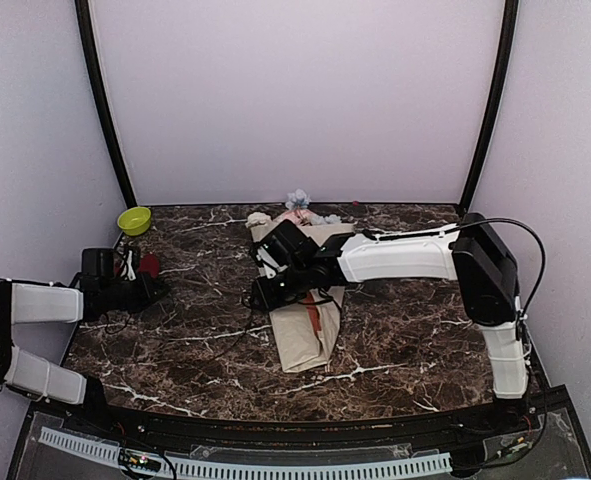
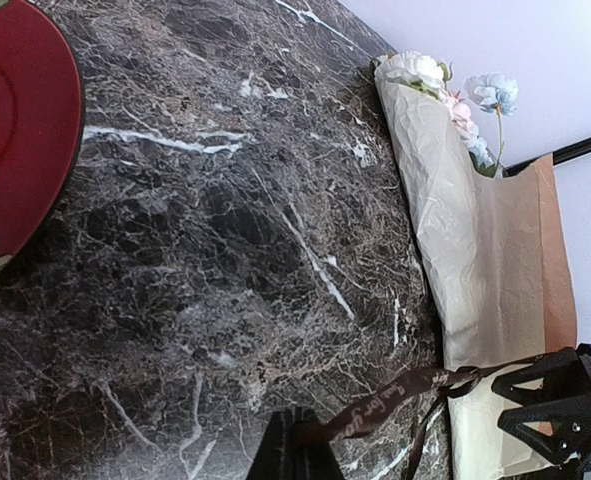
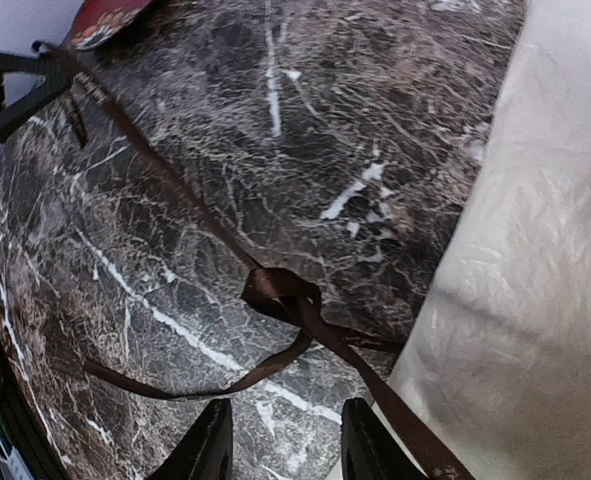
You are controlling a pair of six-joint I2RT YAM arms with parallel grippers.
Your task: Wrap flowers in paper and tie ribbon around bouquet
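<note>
Pale wrapping paper (image 1: 297, 340) holds the bouquet, its white, pink and blue flowers (image 2: 491, 92) at the far end. A dark brown ribbon (image 2: 385, 398) runs from the wrapped bouquet to my left gripper, which is shut on it. In the right wrist view the ribbon has a loose knot or loop (image 3: 283, 292) just left of the paper, with a free tail (image 3: 145, 386) curling on the table. My right gripper stands open above the ribbon near the paper's edge, nothing between its fingers.
A red flowered plate (image 2: 25, 130) lies by the left gripper. A yellow-green bowl (image 1: 134, 221) sits at the back left. The right arm (image 1: 400, 258) reaches across the bouquet and hides part of it. Marble tabletop (image 1: 415, 350) at the right is bare.
</note>
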